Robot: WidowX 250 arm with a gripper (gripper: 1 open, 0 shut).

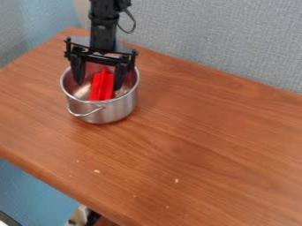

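Note:
A steel pot (117, 109) with a wire handle stands on the wooden table at the left back. Inside it lies a red object (102, 86), upright or leaning. My black gripper (101, 77) is lowered into the pot's mouth, open, its two fingers on either side of the red object; whether they touch it is hard to tell.
The wooden table (200, 150) is bare to the right and in front of the pot. A grey wall runs along the back, and the table's left edge drops off toward a blue floor.

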